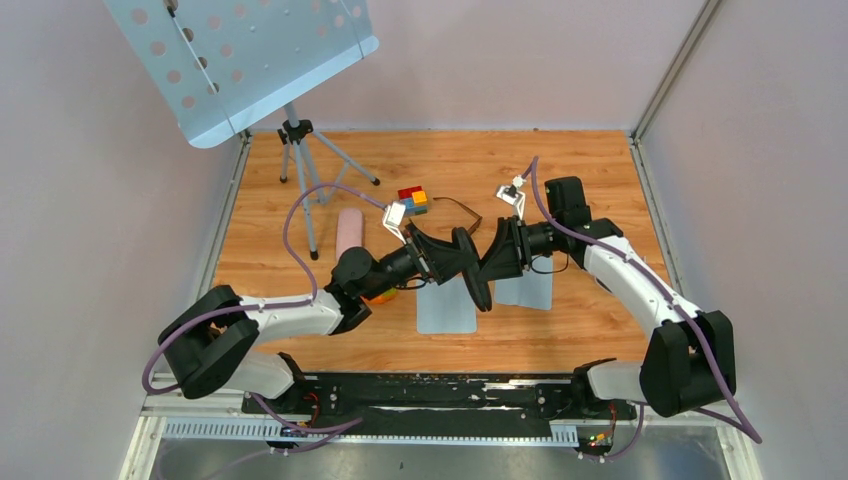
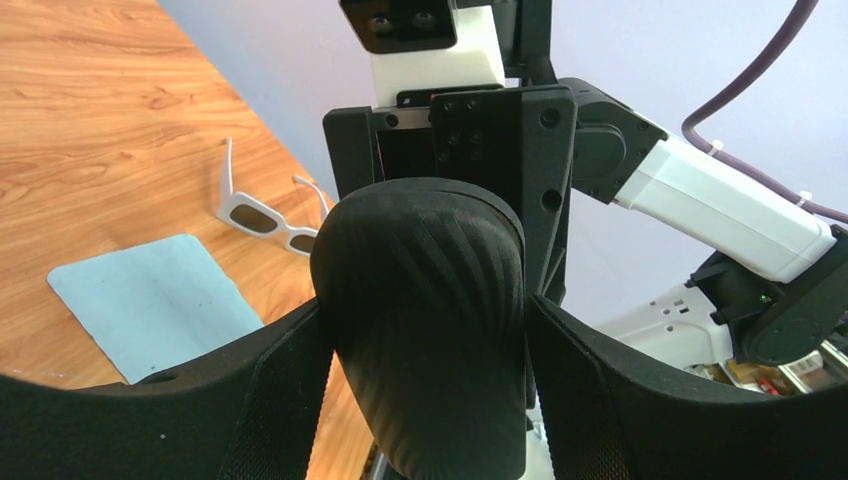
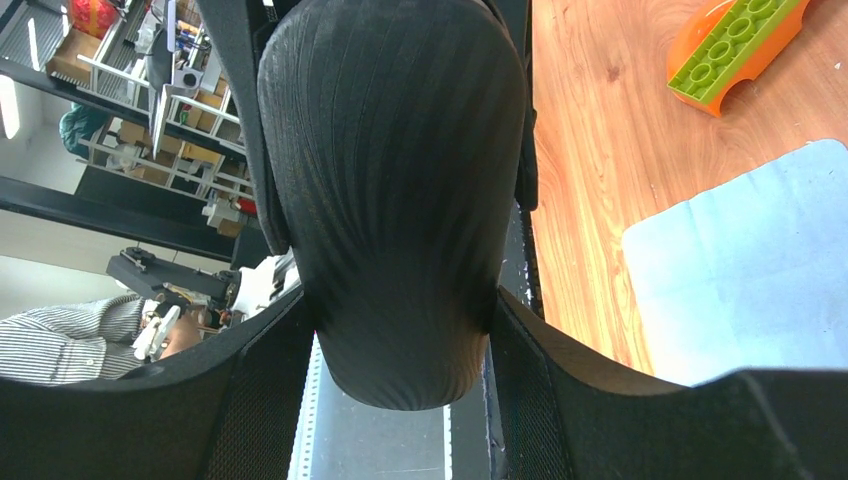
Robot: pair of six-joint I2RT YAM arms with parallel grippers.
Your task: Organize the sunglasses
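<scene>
A black glasses case is held up between my two arms over the table. In the left wrist view, the fingers of my left gripper stand at both sides of the case, and whether they press on it is unclear. My right gripper is shut on the opposite part of the case, its fingers against both sides. White sunglasses rest on the table beyond one of the blue cloths. Brown-framed glasses lie behind the grippers, partly hidden.
Two pale blue cloths lie below the grippers. A pink case, a brick block and an orange-green toy are on the table. The stand's tripod occupies the back left. Table space at front right is clear.
</scene>
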